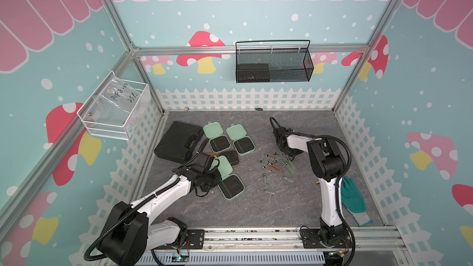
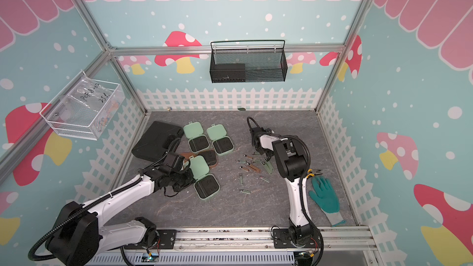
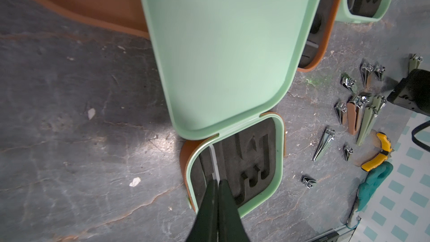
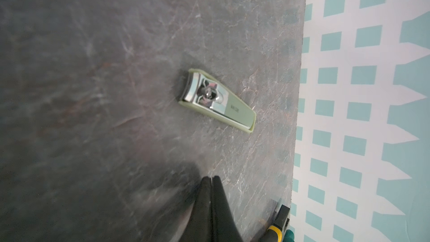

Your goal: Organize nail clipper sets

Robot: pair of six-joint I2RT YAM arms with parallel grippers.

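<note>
In the right wrist view a green nail clipper (image 4: 219,100) lies flat on the grey table, just beyond the tips of my right gripper. That gripper is shut with nothing between its fingers. My left gripper is shut and empty over an open mint case (image 3: 280,170), whose dark insert has empty slots; the case's lid (image 3: 233,49) is swung back. More clippers (image 1: 276,166) lie scattered mid-table, green and brown ones together. Two further open mint cases (image 1: 244,144) and a brown case (image 1: 238,157) stand toward the left.
A black case (image 1: 177,140) lies at the back left. At the right are a teal glove (image 2: 325,194) and yellow-handled pliers (image 2: 311,172). Wire baskets hang on the walls. Table in front of the clippers is clear.
</note>
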